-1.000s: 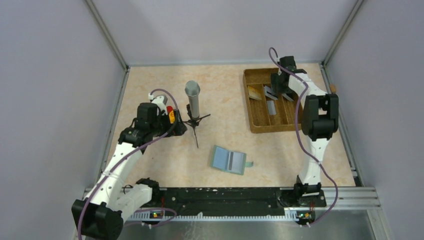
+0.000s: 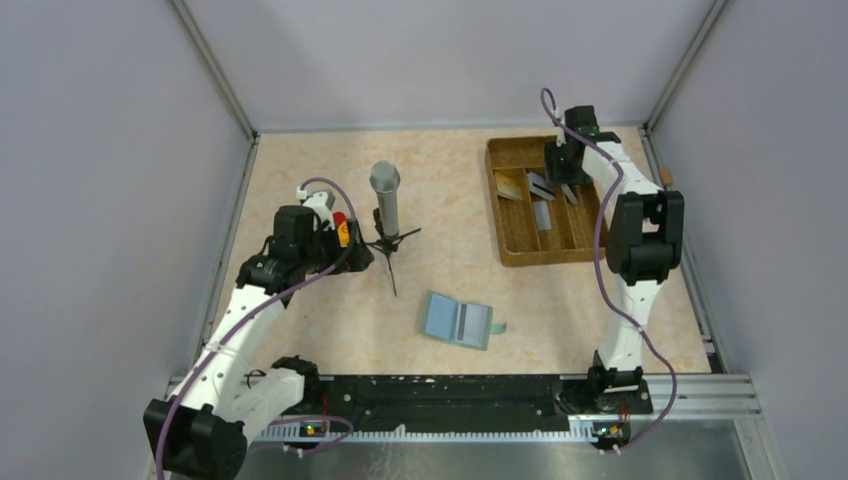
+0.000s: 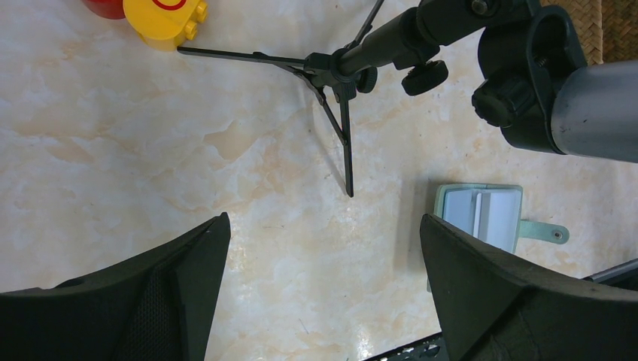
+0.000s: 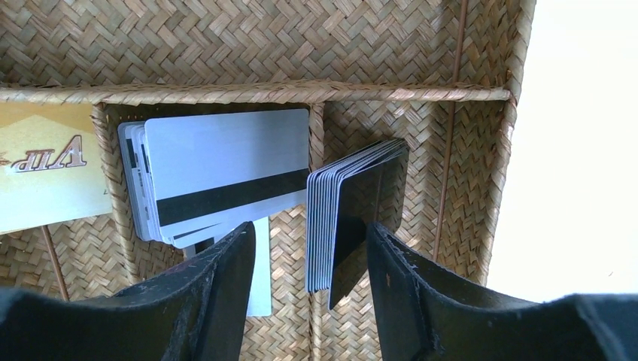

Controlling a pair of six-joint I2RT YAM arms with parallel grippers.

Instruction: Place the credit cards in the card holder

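Observation:
Inside the woven basket (image 2: 517,245), a stack of cards with a dark top card (image 4: 372,197) leans across a divider, its pale edges facing my right gripper. That gripper stands part open over the basket. Its right fingertip overlaps the dark card in the right wrist view, while the left fingertip is apart from the stack; whether the card is touched cannot be told. Another stack of white striped cards (image 4: 226,169) lies left of it. The open card holder (image 2: 457,320) rests on the table at front centre. My left gripper is open and empty, left of the holder.
A tripod (image 2: 388,243) carrying a grey cylinder (image 2: 388,195) stands between the left gripper and the basket. A yellow block (image 3: 162,22) and a red object (image 3: 105,6) sit near the left arm. The table between holder and basket is clear.
The right arm has shifted slightly to the right and toward the back over the basket. The left arm, card holder and tripod have stayed in place.

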